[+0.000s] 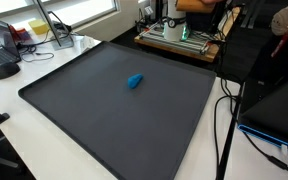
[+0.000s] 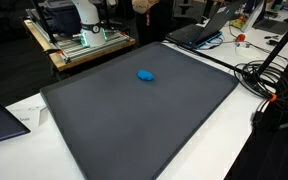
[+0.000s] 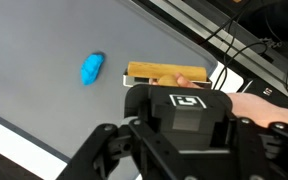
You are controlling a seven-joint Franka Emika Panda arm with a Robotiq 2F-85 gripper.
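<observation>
A small bright blue object [image 1: 135,80], perhaps cloth or soft material, lies on the dark grey mat [image 1: 104,120] towards its far side. The same blue object [image 2: 145,75] shows in the second exterior view, and in the wrist view the blue object [image 3: 91,68] is left of the gripper, well apart from it. My gripper shows as a black body with a square-patterned tag. Its fingertips cannot be made out clearly. A tan bar [image 3: 166,71] and a skin-coloured shape [image 3: 262,108], apparently a person's hand, are close by it.
Black cables [image 1: 222,110] run along the mat's right side. A laptop [image 1: 1,62] and mouse sit at the left in the first exterior view. The white robot base [image 2: 89,18] stands on a wooden table behind. Most of the mat is bare.
</observation>
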